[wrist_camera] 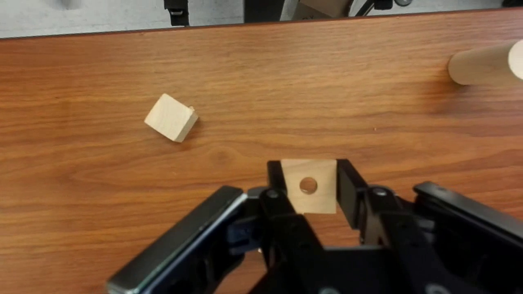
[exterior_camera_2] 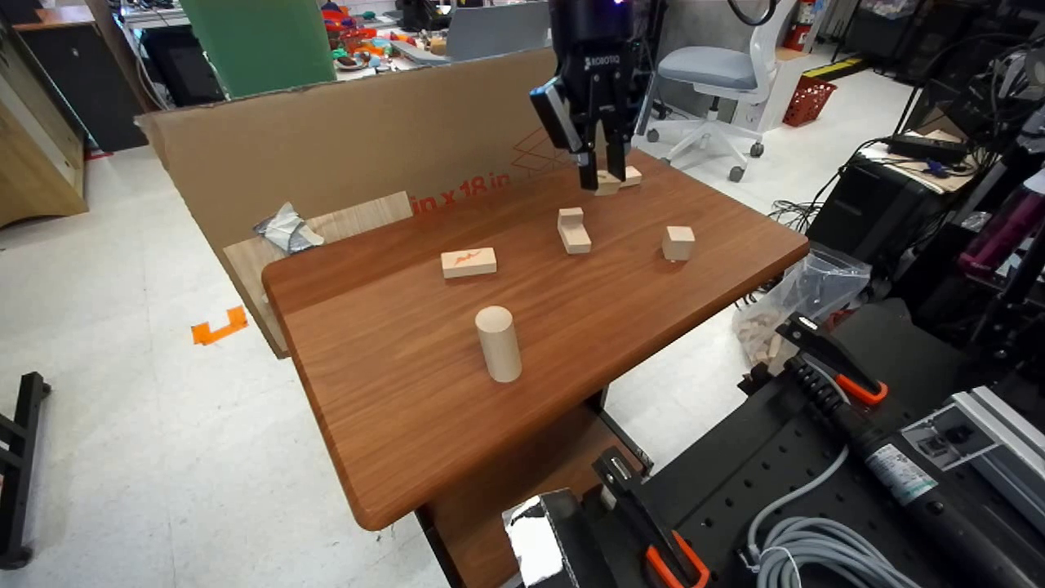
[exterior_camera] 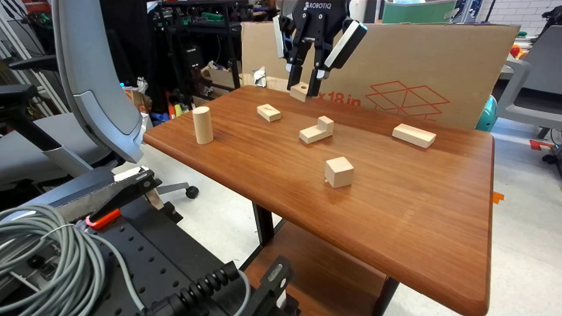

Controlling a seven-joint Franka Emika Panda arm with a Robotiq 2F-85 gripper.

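Observation:
My gripper [exterior_camera: 304, 87] is shut on a small pale wooden block [exterior_camera: 298, 92] with a round hole, held raised above the far side of the table. In the wrist view, the holed block [wrist_camera: 321, 198] is squeezed between the two black fingertips. A wooden cube [exterior_camera: 340, 173] with a small peg at its base rests nearer the front edge. An L-shaped block [exterior_camera: 315, 134] lies mid-table. Toward the back left is a flat block [exterior_camera: 269, 113] with red marks. An upright cylinder [exterior_camera: 203, 125] stands at the left, and a long block [exterior_camera: 414, 135] lies at the right.
Behind the brown tabletop [exterior_camera: 416, 210] rises a cardboard sheet [exterior_camera: 448, 73], close to the gripper. Bare wood stretches across the right front. A black cart [exterior_camera: 174, 263] with coiled cable stands off the front edge.

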